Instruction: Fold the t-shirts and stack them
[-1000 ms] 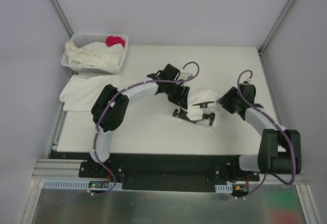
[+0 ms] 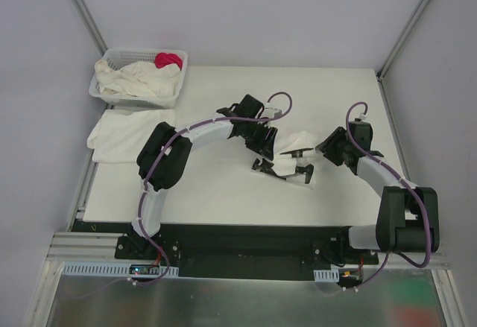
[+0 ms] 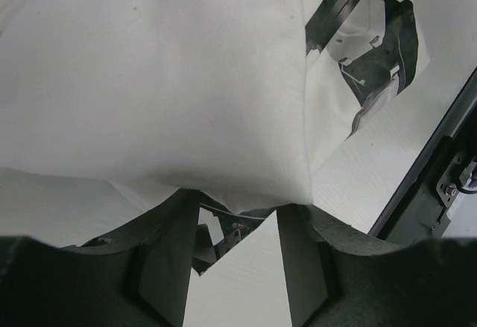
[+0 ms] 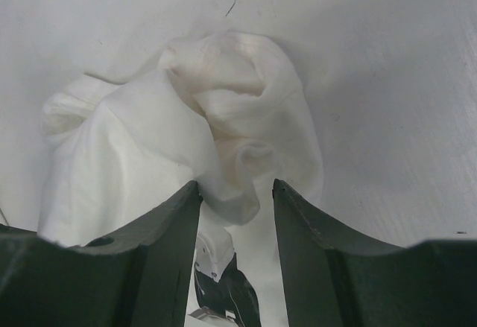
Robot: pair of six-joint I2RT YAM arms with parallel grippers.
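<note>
A white t-shirt with a black print [image 2: 304, 172] lies bunched on the table's right-centre. My left gripper [image 2: 262, 153] is over its left side, and my right gripper [image 2: 321, 148] is at its upper right edge. In the left wrist view, a white fold of the shirt [image 3: 186, 81] hangs between and beyond the open fingers. From the right wrist view, the rumpled shirt [image 4: 141, 148] has a corner reaching between the spread fingers. Neither gripper is closed on the cloth.
Upper left stands a white basket [image 2: 95, 89] holding cream cloth [image 2: 138, 80] and a red cloth [image 2: 168, 59]. A folded white shirt [image 2: 123, 137] lies flat in front of it. The front middle of the table [image 2: 212, 193] is clear.
My left arm's elbow has shifted very slightly to the right. The right arm and the shirt look unchanged.
</note>
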